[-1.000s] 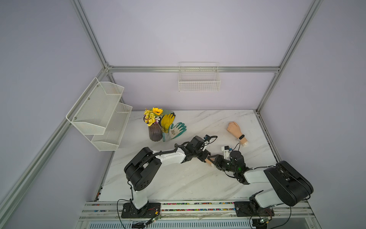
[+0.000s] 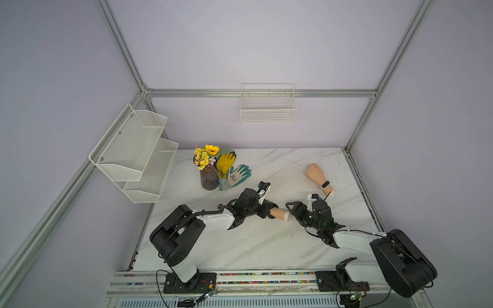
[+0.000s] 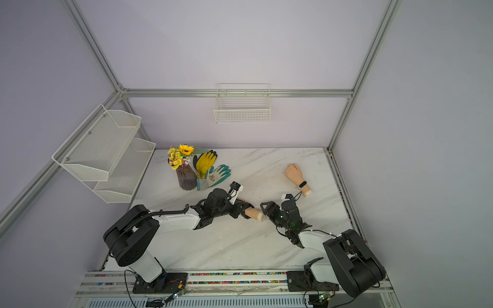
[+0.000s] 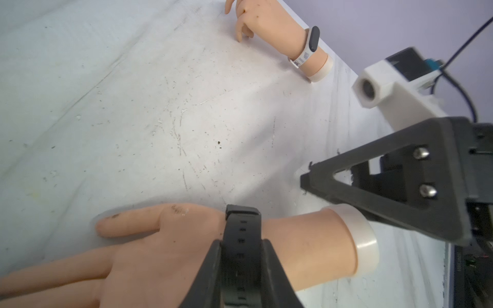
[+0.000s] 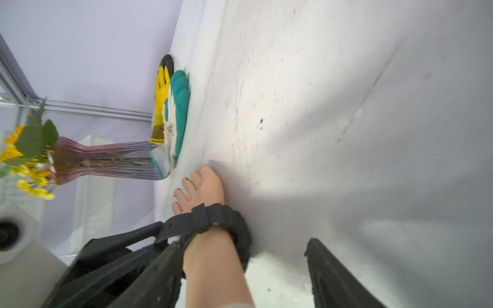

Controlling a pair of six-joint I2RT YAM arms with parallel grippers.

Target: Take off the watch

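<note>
A flesh-coloured model hand (image 4: 185, 246) lies on the table, its pale cut end (image 4: 362, 236) towards the right arm. Around its wrist is a black watch (image 4: 241, 233), which hides part of the wrist. My left gripper is shut on the watch, its fingertips on either side of the dark band. In the right wrist view the watch (image 5: 218, 215) shows as a dark band around the wrist. My right gripper stands open, holding nothing, near the model hand's cut end; one finger (image 5: 172, 272) overlaps the forearm in view.
Another model hand (image 2: 317, 174) wearing a light-strapped band (image 4: 308, 46) lies at the back right. At the back left are a vase of flowers (image 2: 209, 177) and work gloves (image 2: 238, 175). Bare table lies in front of the arms.
The left gripper has moved left along the model hand, baring more forearm. My right gripper has drawn apart from the left one and its fingers now show a gap.
</note>
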